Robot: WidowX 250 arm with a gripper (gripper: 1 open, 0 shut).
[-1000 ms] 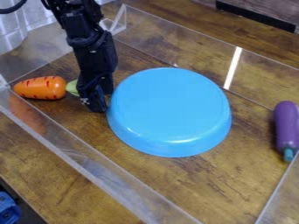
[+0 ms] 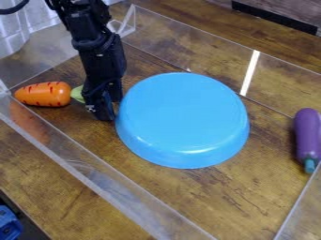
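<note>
My black gripper (image 2: pixel 100 101) is lowered to the table at the left of a blue disc (image 2: pixel 183 116), which looks like an upturned plate or bowl. The pale green top of an orange toy carrot lies at the gripper's fingers. The fingers are dark and partly hidden, so I cannot tell whether they are open or shut on anything.
A purple toy eggplant (image 2: pixel 307 136) lies at the right. Clear plastic walls edge the wooden table (image 2: pixel 207 197). A blue item (image 2: pixel 7 223) sits outside at the lower left. The back of the table is clear.
</note>
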